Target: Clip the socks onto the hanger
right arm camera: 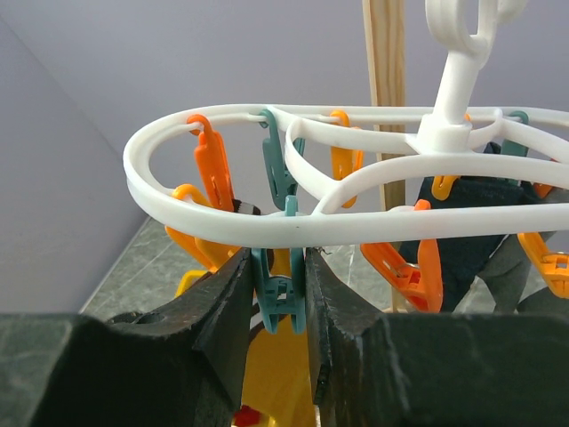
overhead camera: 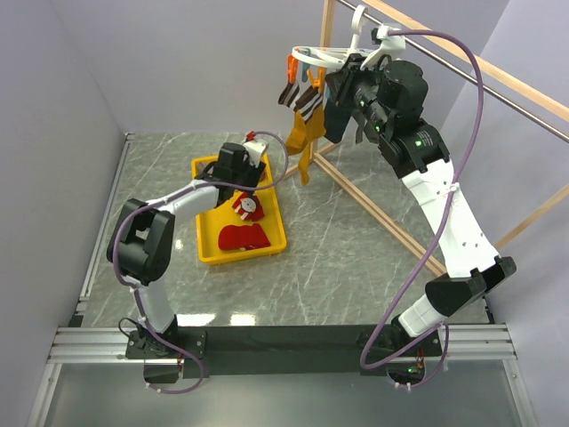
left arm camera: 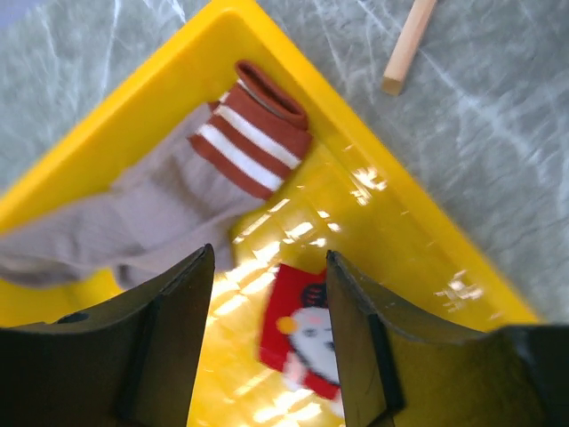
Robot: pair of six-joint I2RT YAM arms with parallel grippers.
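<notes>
A white oval hanger (right arm camera: 231,233) with orange and teal clips hangs from the rail. My right gripper is shut on a teal clip (right arm camera: 280,289) on the hanger's near side. Mustard socks with striped cuffs (overhead camera: 306,129) and a dark sock (overhead camera: 336,120) hang below it. Over the yellow bin's far part, my left gripper is open and empty. Under it lie a grey sock (left arm camera: 169,200) with a red-and-white striped cuff and a red sock (left arm camera: 283,325) with a white face. Another red sock (overhead camera: 244,237) lies in the bin's near part.
The yellow bin (overhead camera: 281,233) has raised walls. A wooden stand (overhead camera: 378,212) with a metal rail (overhead camera: 524,110) rises at the right. Bare grey floor (overhead camera: 324,267) lies between bin and stand.
</notes>
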